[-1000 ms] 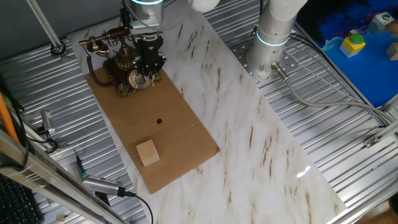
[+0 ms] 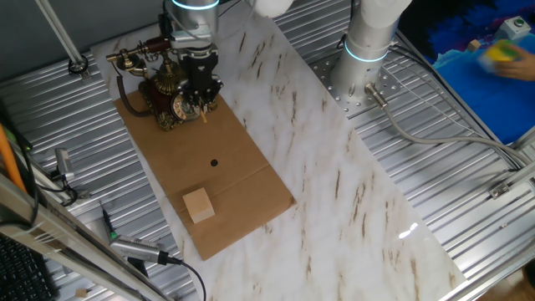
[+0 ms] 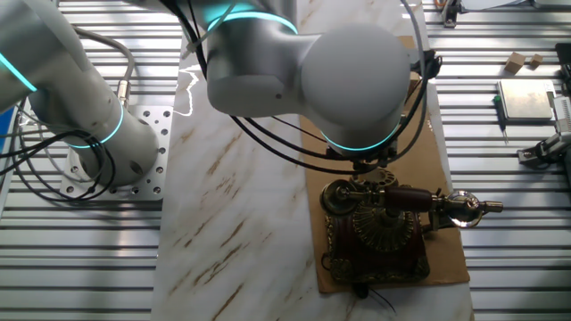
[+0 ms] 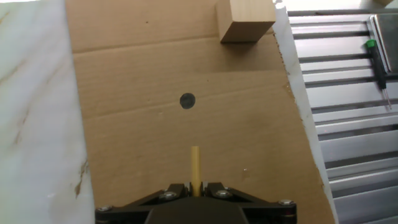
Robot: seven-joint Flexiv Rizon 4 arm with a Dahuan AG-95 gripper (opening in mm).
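Observation:
My gripper is shut on a thin, light wooden stick [image 4: 196, 165], which points out past the fingertips in the wrist view. In exterior view 1 the gripper [image 2: 202, 99] hangs by the front of an ornate antique telephone [image 2: 170, 84], over the brown cardboard [image 2: 171, 159]; contact with the phone cannot be judged. A small dark round spot [image 4: 187, 101] lies on the cardboard ahead of the stick. Farther off sits a pale wooden block [image 4: 247, 22]. The arm hides the gripper in exterior view 2, where the phone [image 3: 379, 236] shows from above.
White marbled board [image 2: 334, 209] surrounds the cardboard, mostly clear. A screwdriver [image 4: 377, 62] lies on the slatted metal table to the side. At the far right a person's hand [image 2: 520, 65] holds a yellow object over a blue surface.
My gripper has shifted slightly, and the stick shows more clearly below it than a second ago. At the far right, a hand came in and took hold of the yellow object. Phone and block stay put.

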